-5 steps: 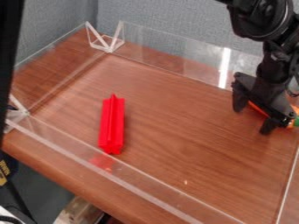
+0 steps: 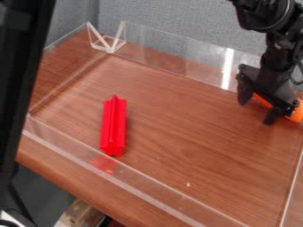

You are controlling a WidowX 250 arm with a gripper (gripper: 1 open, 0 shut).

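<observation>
The black gripper (image 2: 257,101) is low at the right side of the wooden surface, over an orange object (image 2: 293,112), likely a carrot, which is partly hidden behind it. Whether the fingers are shut on it cannot be told. A red, ridged bar-like object (image 2: 113,126) lies on the left-centre of the wood.
Low clear plastic walls (image 2: 166,46) border the wooden surface (image 2: 190,151), with a white bracket (image 2: 105,40) at the back left corner. The middle of the surface is clear. A dark vertical edge fills the left of the view.
The gripper has shifted and turned slightly, showing more of the orange object at the right. The red object has not moved.
</observation>
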